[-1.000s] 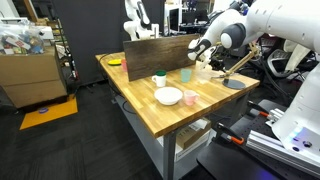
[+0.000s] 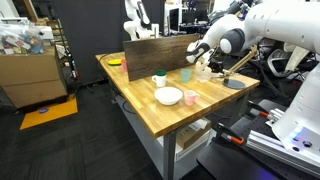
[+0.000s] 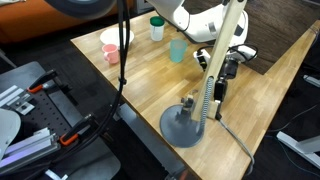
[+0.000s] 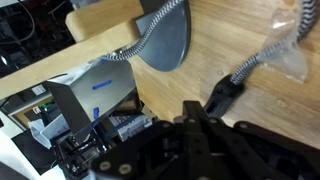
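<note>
My gripper (image 3: 217,101) is low over the wooden table (image 3: 150,88), partly hidden behind a pale upright post (image 3: 222,45). Its dark fingers show at the bottom of the wrist view; the gripper is shut. A short black piece (image 4: 225,95) lies close ahead of the fingertips, joined to a grey ribbed cord (image 4: 257,65). Nothing is clearly seen between the fingers. Beside the post is a round grey base (image 3: 182,126), also visible as a grey plate (image 4: 166,42) in the wrist view.
Clear plastic (image 4: 289,50) lies by the cord. A teal cup (image 3: 178,50), a white-and-green cup (image 3: 157,28), a white bowl (image 3: 116,38) and a pink cup (image 3: 111,55) stand farther along the table. A thin cord (image 3: 238,140) trails to the front edge. Mid-table is clear.
</note>
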